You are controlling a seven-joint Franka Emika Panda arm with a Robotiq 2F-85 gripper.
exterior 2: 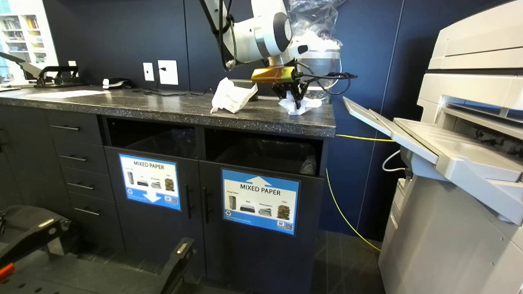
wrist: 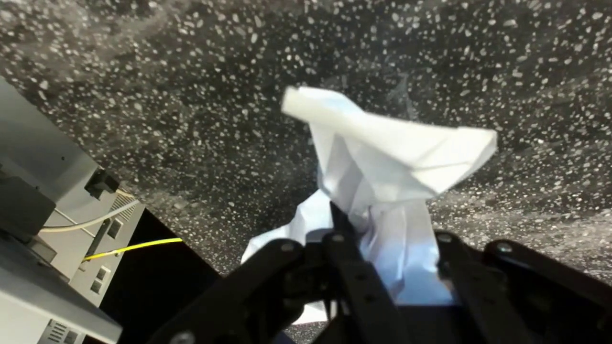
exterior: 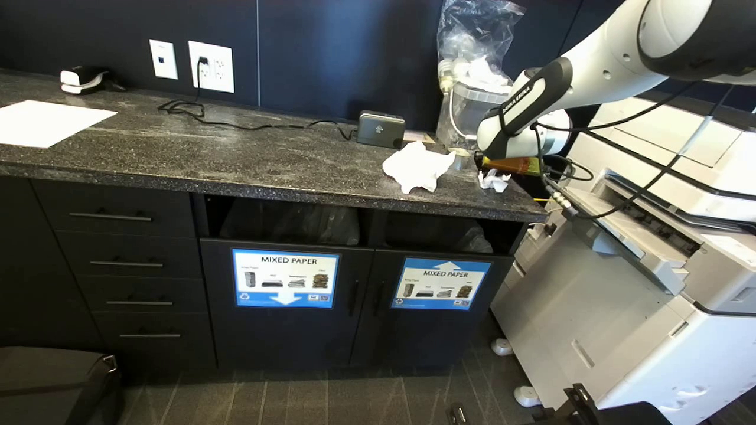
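A crumpled white paper (wrist: 396, 155) stands on the dark speckled counter (wrist: 189, 114), near its right end. My gripper is down over it, with part of the paper between its fingers, which stand a little apart. Whether they press on the paper is unclear. From the front, in exterior view 2, the dark gripper (exterior 2: 297, 103) reaches into the paper (exterior 2: 314, 103), which spreads out on both sides of it. The arm hides most of the gripper in exterior view 1, where the small paper (exterior: 496, 183) shows just below it.
A larger crumpled paper (exterior: 418, 167) lies to the left, in front of a small grey box (exterior: 380, 130). Behind the gripper stands a clear bin (exterior: 460, 117) with a plastic bag. A printer (exterior: 609, 283) is beside the counter's right end. Open bin slots (exterior 2: 264, 154) lie under the counter's edge.
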